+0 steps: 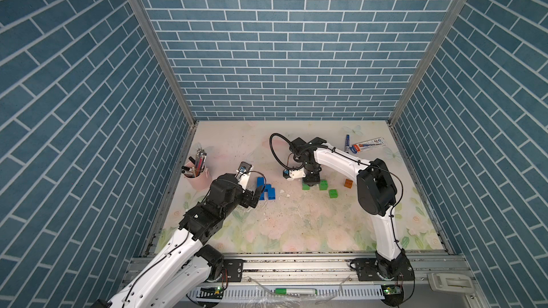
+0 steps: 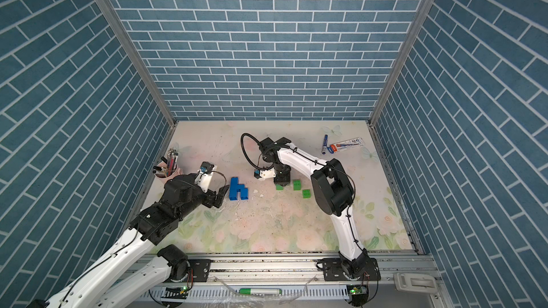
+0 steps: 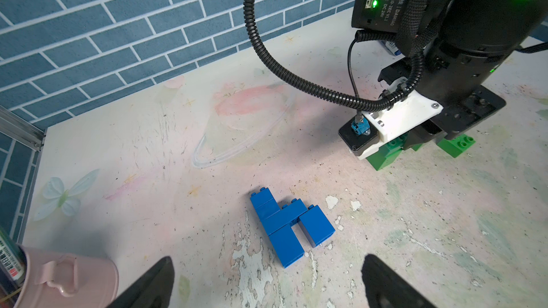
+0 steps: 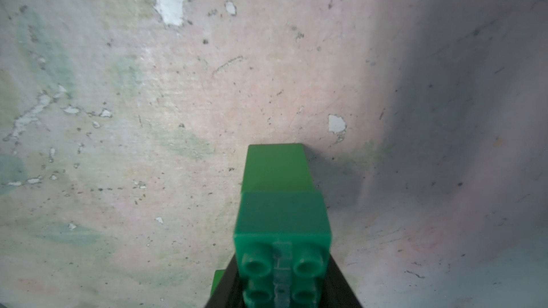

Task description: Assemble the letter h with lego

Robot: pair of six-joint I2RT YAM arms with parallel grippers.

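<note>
Blue bricks (image 3: 283,242) form a small h-like shape left of centre on the table (image 3: 148,194). My right gripper is shut on a green brick (image 4: 282,211), held at a lower green brick (image 4: 276,165); whether they are joined I cannot tell. Loose green bricks (image 1: 333,193) (image 2: 296,184) lie beside it. My left gripper is open above the table, left of the blue bricks, with nothing between its fingers.
A pink pen holder (image 3: 68,282) stands at the left. An orange brick (image 1: 347,183) lies at the right, with a blue marker (image 2: 324,144) and a packet (image 2: 345,143) at the back right. The front middle is clear.
</note>
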